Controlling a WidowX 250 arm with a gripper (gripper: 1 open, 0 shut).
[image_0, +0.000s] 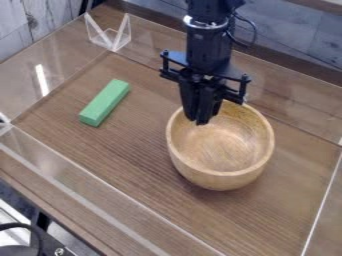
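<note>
My black gripper (201, 102) hangs over the back rim of a light wooden bowl (222, 158). Its lower tips reach down to about the bowl's rim; whether they are open or shut, or touch the bowl, I cannot tell. A green block (104, 102) lies on the wooden table (120, 190) to the left of the bowl.
A clear plastic object (110, 32) stands at the back left. The front and left of the table are mostly clear. A black cable or part (19, 232) shows at the lower left corner.
</note>
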